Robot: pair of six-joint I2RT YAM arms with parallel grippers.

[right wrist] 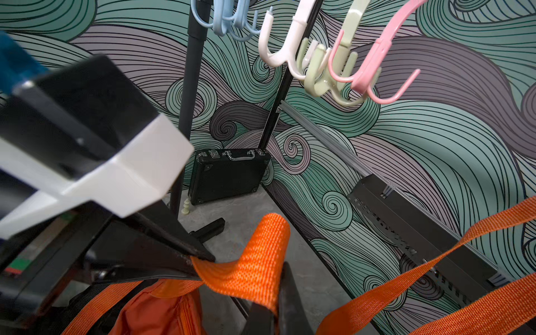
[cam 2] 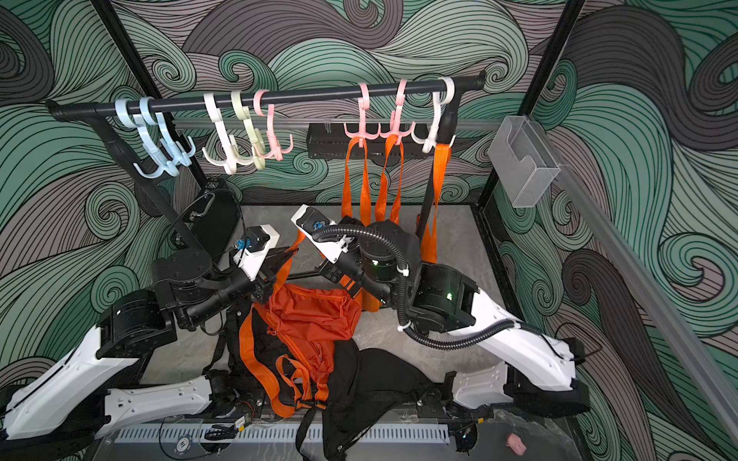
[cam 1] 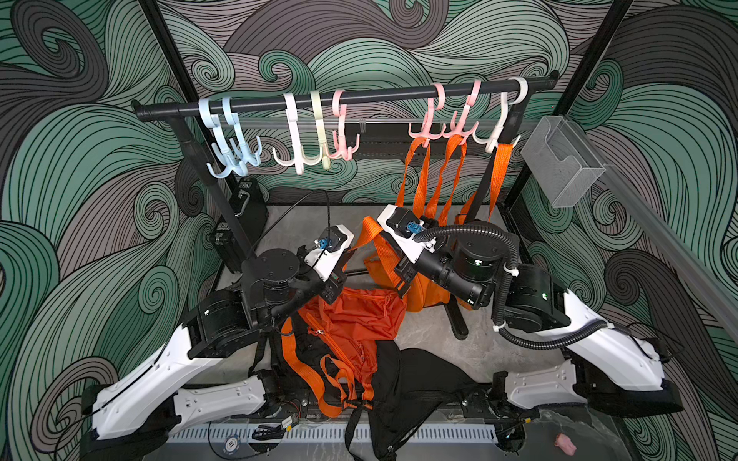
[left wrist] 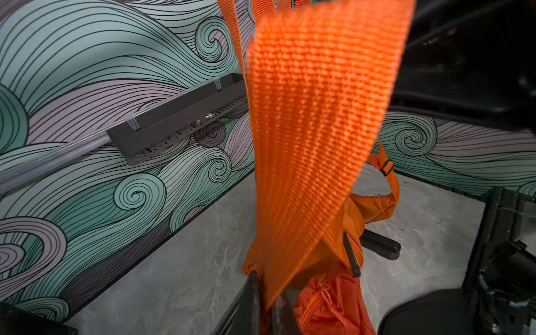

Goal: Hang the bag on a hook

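An orange strap (left wrist: 318, 111) runs between my two grippers at mid height, above the red bag (cam 1: 361, 311). My left gripper is shut on the strap, which rises from its fingertips in the left wrist view. My right gripper is shut on the same strap, which loops up between its fingers in the right wrist view. Pastel hooks hang on the black rail (cam 1: 384, 94): blue, white, green and pink ones on the left half, pink and white ones (cam 2: 397, 126) on the right with orange straps on them.
A mesh holder (cam 1: 557, 161) is on the right. A black case (right wrist: 229, 173) stands at the back left. The orange bag (left wrist: 374, 206) lies below the right-hand straps. Black fabric (cam 1: 407, 384) covers the front floor.
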